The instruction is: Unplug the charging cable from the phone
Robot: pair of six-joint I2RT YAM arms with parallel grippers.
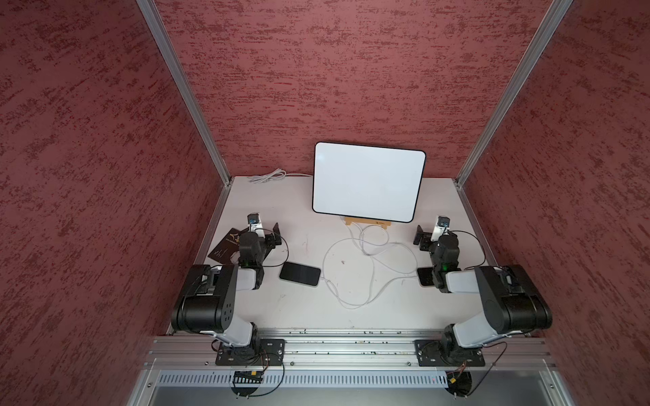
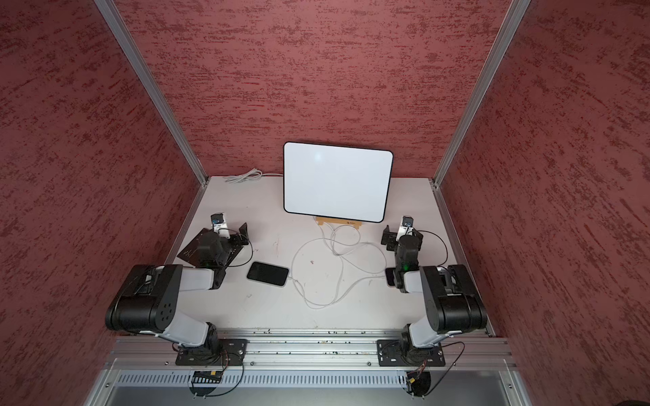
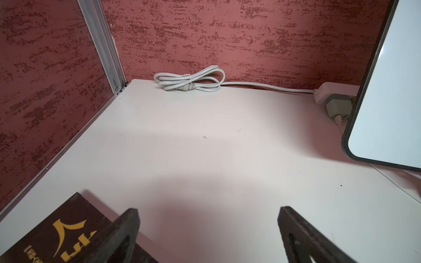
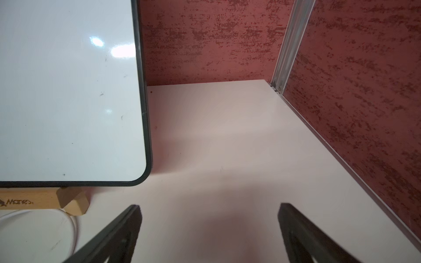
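A black phone [image 1: 300, 273] lies face up on the table, left of centre. A white charging cable [image 1: 371, 283] meets its right end and runs in loose loops across the middle toward the whiteboard's stand. A second dark phone [image 1: 425, 276] lies partly hidden beneath the right arm, and a white cable strand reaches its left side. My left gripper stands open above the table, behind and left of the first phone. My right gripper is also open and empty, above the table beyond the second phone. Neither touches a phone or cable.
A whiteboard [image 1: 369, 181] leans on a wooden stand [image 1: 367, 221] at the back. Under the left gripper lies a black booklet [image 3: 70, 232]. A bundled grey cord [image 3: 190, 80] leads to a power strip [image 3: 333, 89]. The front middle of the table has loops of the white cable lying across it.
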